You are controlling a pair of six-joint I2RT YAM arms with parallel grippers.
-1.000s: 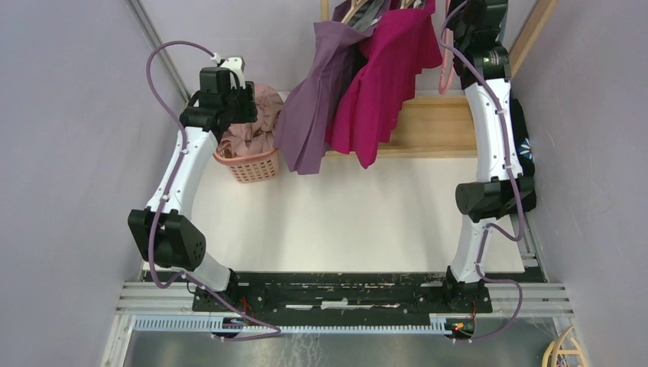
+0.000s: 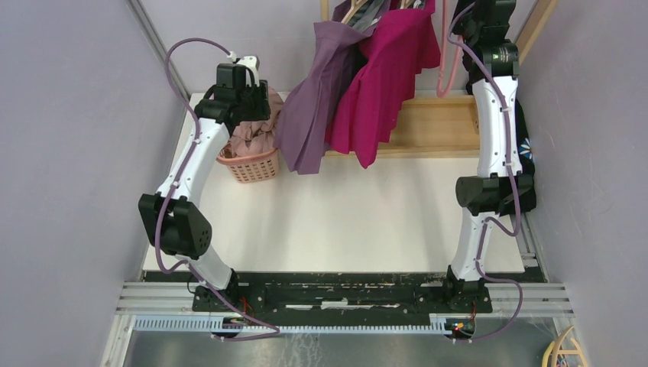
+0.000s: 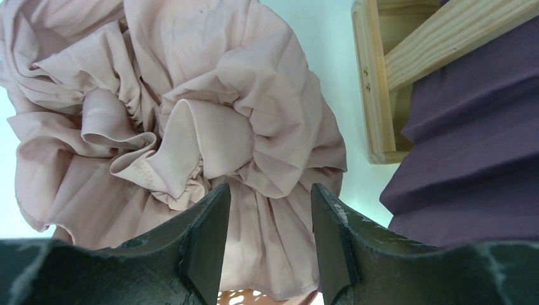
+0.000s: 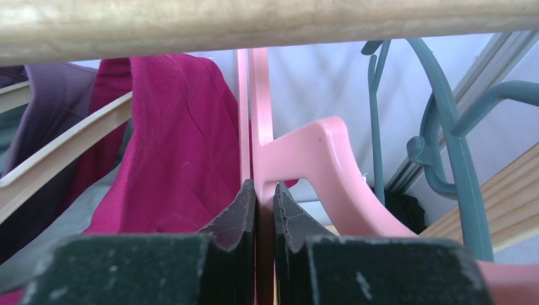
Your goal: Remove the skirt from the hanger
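Observation:
A pale pink crumpled garment, seemingly the skirt (image 3: 273, 121), lies heaped in the pink basket (image 2: 256, 167). In the left wrist view my left gripper hovers over that cloth, its fingers apart and nothing between them. On the right, a bare pink hanger (image 4: 334, 152) is by the wooden rod (image 4: 267, 25), with no cloth showing on it. My right gripper is shut on a bar of this hanger. Its far part runs up behind the rod, so whether its hook rests there is hidden.
A purple garment (image 2: 309, 99) and a magenta one (image 2: 386, 80) hang between my arms, left of the pink hanger. Blue-grey hangers (image 4: 457, 146) are close on its right. A wooden rack base (image 2: 439, 126) stands below. The white table (image 2: 351, 222) is clear in front.
My left arm has shifted a little to the right over the basket. The right arm and the pink hanger have moved only slightly. The hanging garments have stayed put.

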